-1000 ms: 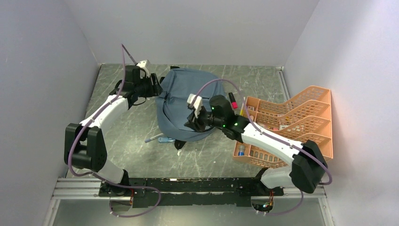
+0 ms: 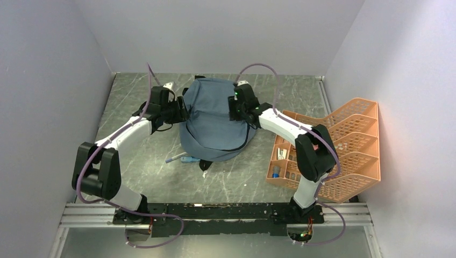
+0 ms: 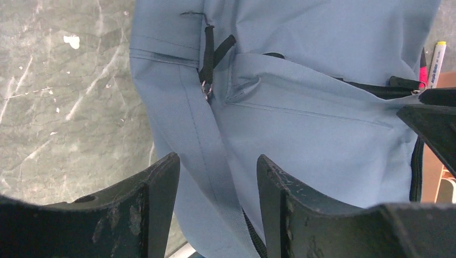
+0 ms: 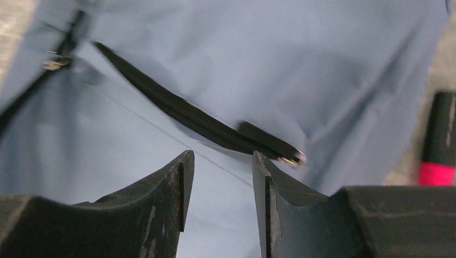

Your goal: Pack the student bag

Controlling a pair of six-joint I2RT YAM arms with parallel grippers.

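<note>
The blue-grey bag [image 2: 212, 94] lies flat in the middle of the table, its black zipper running along the opening. Over its left edge hangs my left gripper [image 2: 185, 112], fingers parted; in the left wrist view the bag's side edge [image 3: 207, 156] and zipper pull [image 3: 206, 88] lie beyond the fingers. My right gripper [image 2: 232, 109] is above the bag's right side, also parted. The right wrist view shows the black zipper [image 4: 183, 110] and its end tab just beyond the fingertips, with nothing seen gripped.
An orange organiser [image 2: 352, 145] with small items stands on the right. A pen [image 2: 175, 158] and a light-blue object [image 2: 189, 159] lie at the bag's lower left edge. A black-and-red marker [image 4: 438, 140] lies right of the bag. Table at left is free.
My right gripper has moved from the bag's lower part to its right side. The left gripper has shifted slightly toward the bag and down.
</note>
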